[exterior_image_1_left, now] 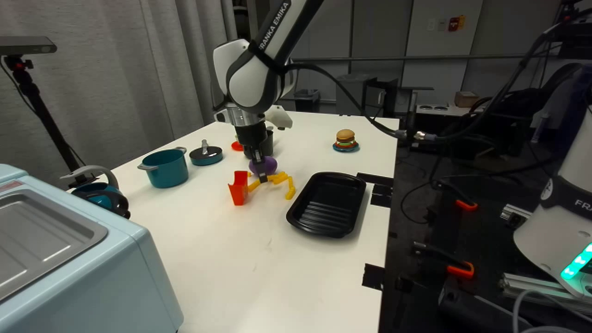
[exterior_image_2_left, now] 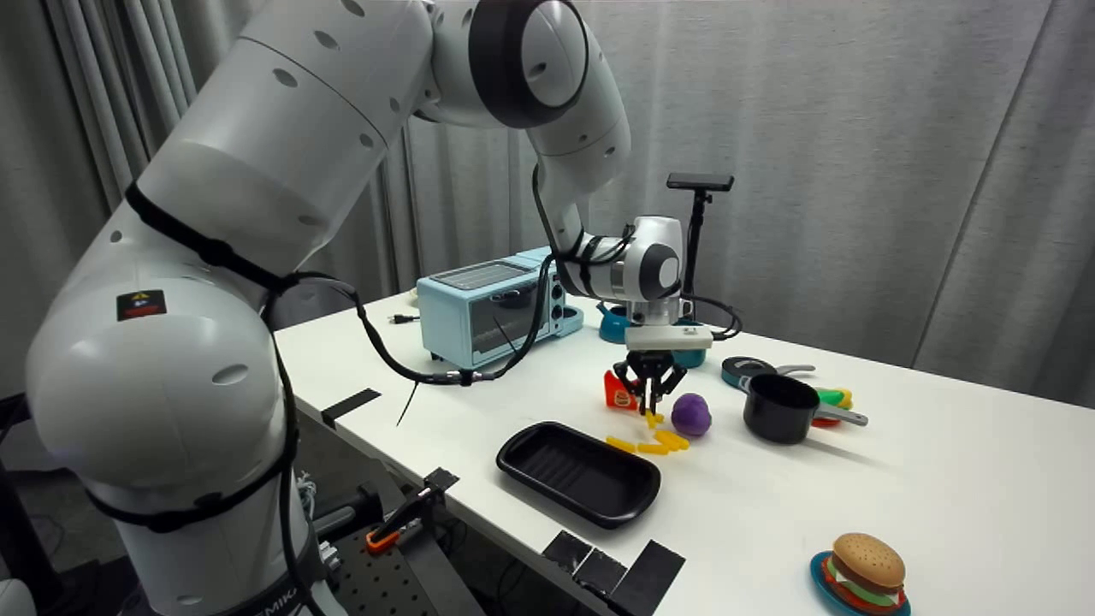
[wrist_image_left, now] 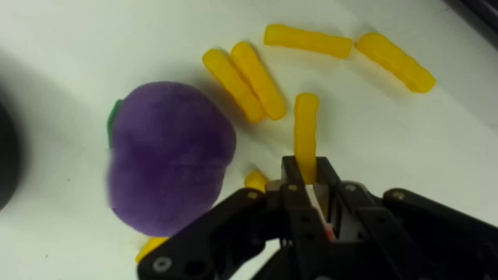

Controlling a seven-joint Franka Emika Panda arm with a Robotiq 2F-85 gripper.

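My gripper is shut on one end of a yellow fry (wrist_image_left: 306, 123), which sticks out past the fingertips in the wrist view. Several other yellow fries lie on the table around it, among them a pair side by side (wrist_image_left: 257, 79) and one farther right (wrist_image_left: 395, 62). A purple vegetable (wrist_image_left: 170, 154) sits close by on the left of that view. In exterior view 1, the red fry carton (exterior_image_1_left: 239, 188) stands on the table just left of the gripper (exterior_image_1_left: 263, 178).
A black tray (exterior_image_1_left: 328, 204) lies near the table edge. A black pot (exterior_image_2_left: 782, 409), a teal pot (exterior_image_1_left: 168, 167) and a lid (exterior_image_1_left: 206, 155) stand farther back. The toaster oven (exterior_image_1_left: 83, 261) fills the near left; a toy burger (exterior_image_1_left: 345, 139) is on a plate. The table's near middle is clear.
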